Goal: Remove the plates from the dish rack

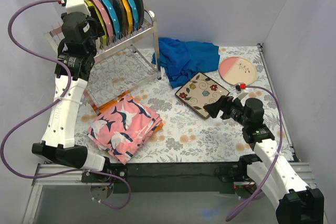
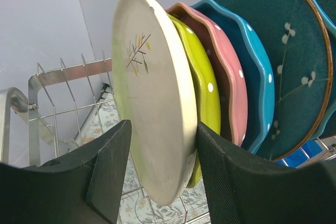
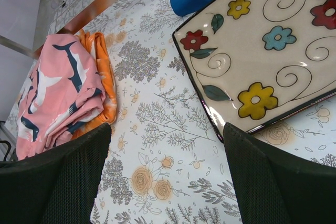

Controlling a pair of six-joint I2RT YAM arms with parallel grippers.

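In the left wrist view a cream plate (image 2: 152, 72) with a leaf sprig stands on edge, tilted, at the near end of the rack. My left gripper is part open with its fingers on either side of this plate; the right-hand finger (image 2: 210, 153) sits by its rim, while a gap shows at the left-hand one. Behind it stand a green plate (image 2: 202, 72), a pink plate (image 2: 227, 61), a blue plate (image 2: 257, 82) and dark plates (image 2: 294, 51). Over the table, my right gripper is open and empty, close to a square floral plate (image 3: 252, 51).
The wire dish rack (image 1: 118, 48) is raised at the back left. A pink cloth (image 1: 126, 127) lies before it and a blue cloth (image 1: 184, 59) to its right. A round pink-and-cream plate (image 1: 238, 71) lies at the back right. The table's front middle is clear.
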